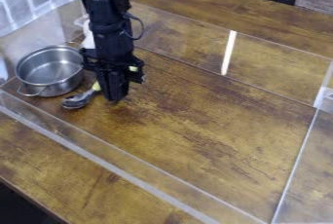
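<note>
The black gripper (109, 84) is lowered over a spoon (81, 98) with a metal head, just right of a steel pot (47, 70). Its fingers cover most of the spoon's light green handle, and it appears shut on it, though the fingertips are hard to make out against the dark arm.
The wooden table (221, 130) is clear to the right and in front. Transparent panels edge the work area. A white object behind the arm at the upper left is mostly hidden.
</note>
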